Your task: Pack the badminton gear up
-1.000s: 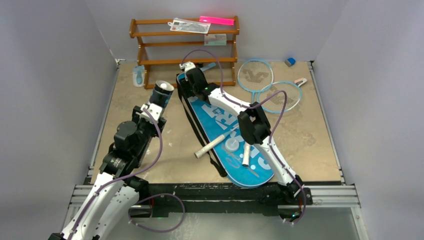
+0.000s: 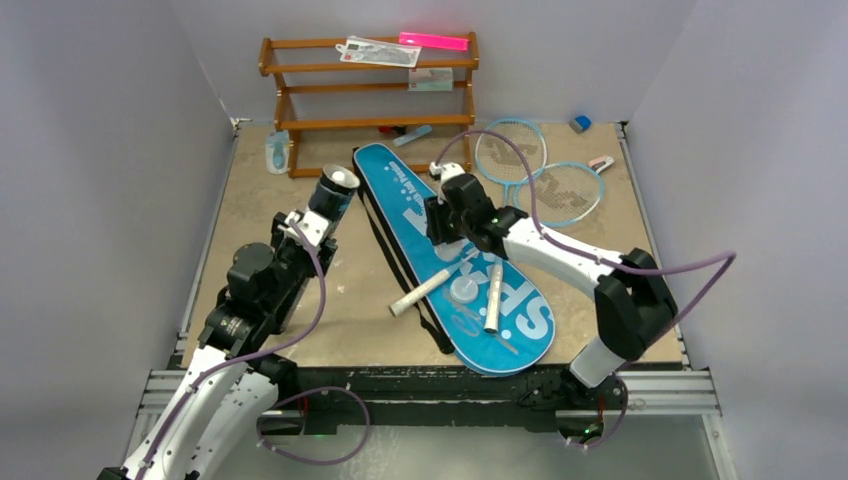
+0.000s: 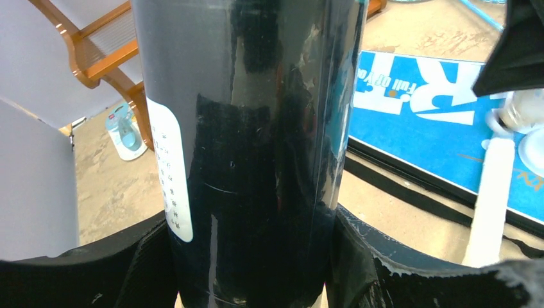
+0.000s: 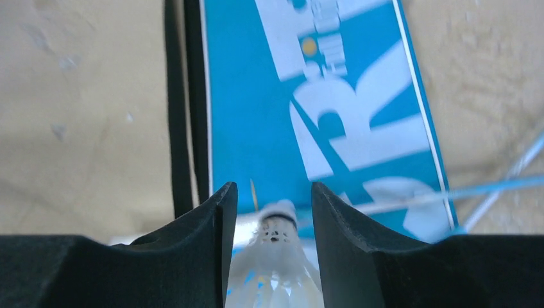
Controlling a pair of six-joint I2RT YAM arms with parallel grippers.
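My left gripper (image 2: 316, 232) is shut on a dark shuttlecock tube (image 3: 250, 160), held tilted left of the bag with its pale-rimmed top end facing up. The blue racket bag (image 2: 385, 175) lies flat, slanting across the table. Above its middle is my right gripper (image 2: 440, 226). Just below that gripper's fingers (image 4: 222, 218) is a whitish shuttlecock (image 4: 276, 263), cork pointing away, falling free of them; it looks blurred. Two blue rackets (image 2: 512, 121) rest at the far right, their heads beyond the bag and the white handles (image 2: 420, 291) across it.
A round white item (image 2: 463, 289) lies on the bag between the handles. At the back stands a wooden rack (image 2: 345, 124). A black strap (image 2: 385, 240) runs along the bag's left edge. Beside the rack is a small clear pouch (image 2: 277, 152). Open table lies left of the strap.
My right gripper has come from the bag's far end towards its middle, the shuttlecock travelling with it. The tube in my left gripper leans a little further right.
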